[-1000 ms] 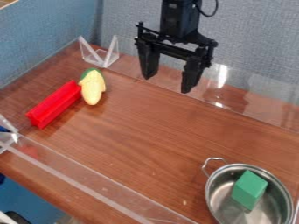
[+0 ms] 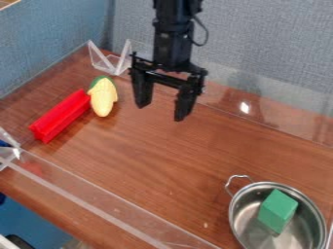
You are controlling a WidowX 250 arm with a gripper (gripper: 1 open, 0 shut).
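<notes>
My black gripper [image 2: 164,97] hangs open above the back middle of the wooden table, nothing between its fingers. To its left lie a yellow corn-like object with a green top [image 2: 103,97] and a red bar [image 2: 60,116], side by side. A steel pot [image 2: 307,231] with a wire handle stands at the front right, with a green block [image 2: 278,208] in it.
Clear plastic walls edge the wooden table [image 2: 169,165] at the back and front left. A clear crown-like piece [image 2: 109,60] stands at the back left corner. The middle of the table is bare.
My gripper has moved leftward and somewhat down in the view, toward the yellow object. The objects on the table look unchanged.
</notes>
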